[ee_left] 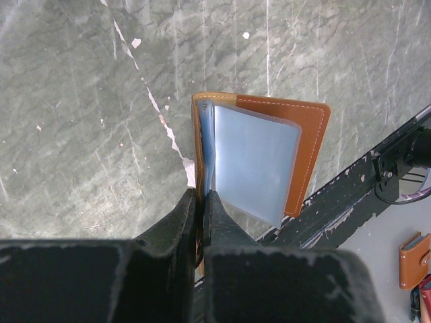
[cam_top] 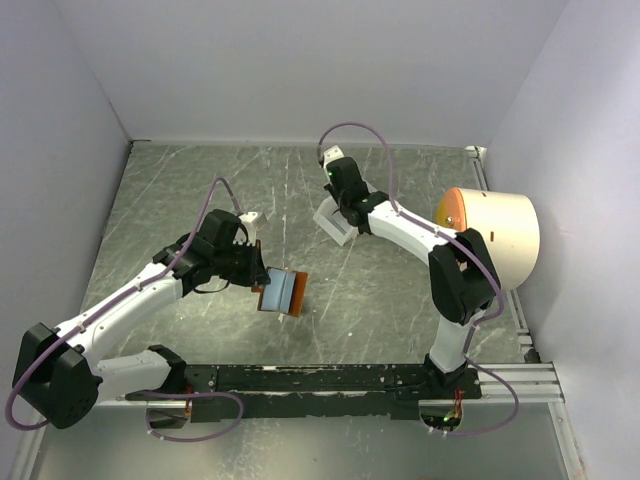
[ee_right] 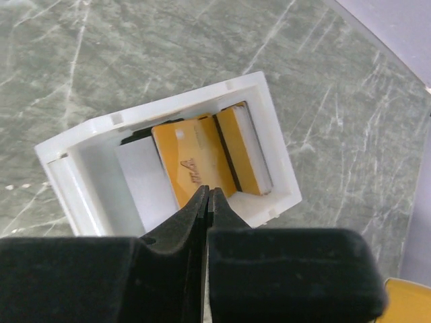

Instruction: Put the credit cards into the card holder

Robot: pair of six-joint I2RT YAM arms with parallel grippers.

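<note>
A brown card holder with clear pale sleeves hangs spread open above the grey table, seen in the left wrist view and left of centre in the top view. Its left edge is pinched by my left gripper, which is shut on it. At the back of the table is a white box. Inside lie yellow cards and a white card. My right gripper is above the box, its fingers together, with nothing showing between them. In the top view the right arm hides part of the box.
A large cream cylinder with an orange end stands at the right edge of the table. Bare table lies between the arms. A black rail runs along the front.
</note>
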